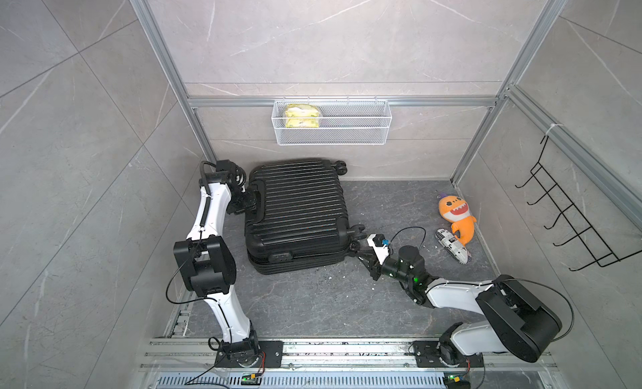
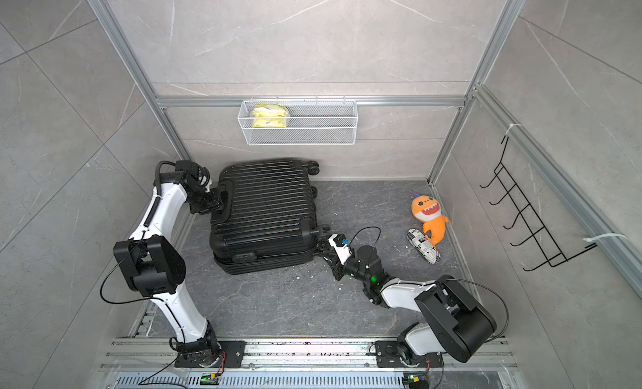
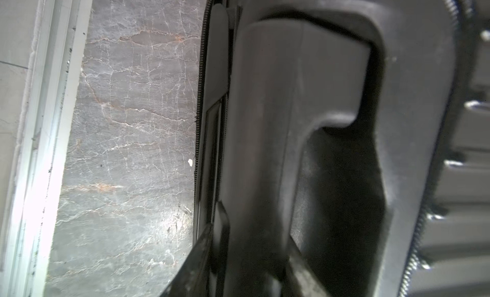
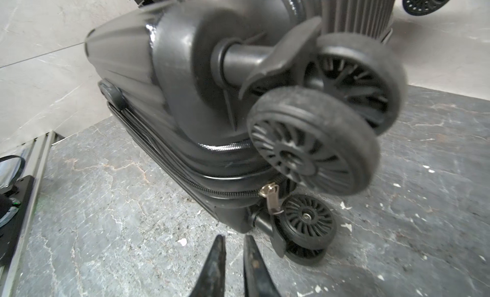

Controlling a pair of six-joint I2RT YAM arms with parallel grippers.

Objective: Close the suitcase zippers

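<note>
The black ribbed suitcase (image 1: 301, 202) lies closed on the floor near the back wall. Its side handle (image 3: 265, 118) runs down the left wrist view, and my left gripper is shut on it, one finger on either side. At the near right corner, by the wheels, a metal zipper pull (image 4: 272, 195) hangs at the zipper seam (image 4: 219, 191). My right gripper points toward this corner, short of the pull, its fingers apart by a narrow gap with only floor showing between them.
Double wheels (image 4: 311, 138) jut from the suitcase corner above the zipper pull, and a lower wheel (image 4: 307, 220) sits right beside it. An orange shark toy (image 1: 457, 215) and a patterned shoe-like item (image 1: 452, 245) lie at the right. Floor in front is clear.
</note>
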